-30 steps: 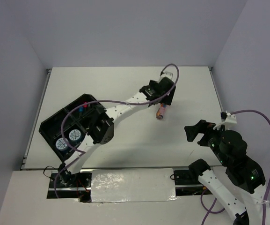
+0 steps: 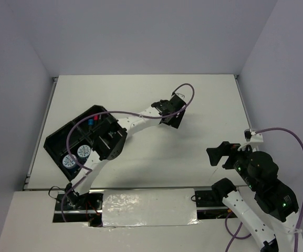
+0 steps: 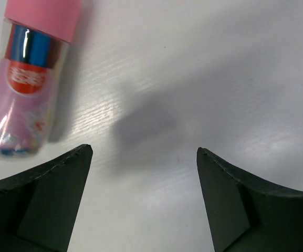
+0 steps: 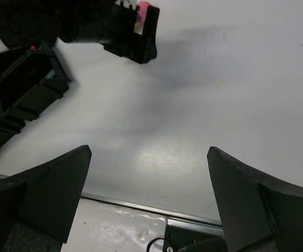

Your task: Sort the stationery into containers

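In the left wrist view, a clear tube with a pink cap (image 3: 28, 79) lies on the table at upper left, slightly blurred. It is outside the fingers of my left gripper, which stands open over bare table. From above, the left gripper (image 2: 174, 121) and its arm cover this tube; a bit of pink cap (image 4: 143, 9) shows behind that gripper in the right wrist view. My right gripper is open and empty, off the table's right front. A black compartment tray (image 2: 59, 132) sits at left, partly under the left arm.
Inside the tray are a red item (image 2: 95, 117), a blue item (image 2: 90, 122) and two round white-faced pieces, side by side. The table's middle and right are clear. A purple cable (image 2: 135, 114) loops along the left arm.
My left gripper has shifted left, hiding the tube from above. The right gripper drifted slightly down and toward the front. Tray contents look the same.
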